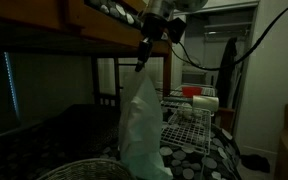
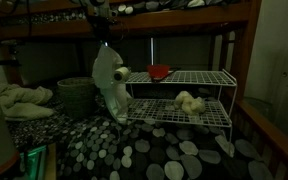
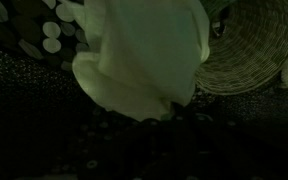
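Observation:
A pale white cloth [image 1: 141, 125] hangs from my gripper [image 1: 140, 67], gathered at its top and falling in a long drape. In exterior view 2 the cloth [image 2: 111, 82] dangles beside the wire rack, below the gripper [image 2: 105, 43]. The wrist view has the cloth [image 3: 149, 55] spread under the gripper, whose fingers are dark and hard to make out. The gripper is shut on the cloth's upper end. A round woven basket [image 3: 246, 50] lies below and to one side; its rim [image 1: 89, 165] shows at the bottom of exterior view 1.
A white wire rack [image 2: 179, 78] stands on the dotted bedding [image 2: 154, 155], with a red item [image 2: 159, 72] on top and a pale yellow soft item [image 2: 189, 103] on its lower shelf. The wooden upper bunk [image 1: 104, 22] is close to the arm.

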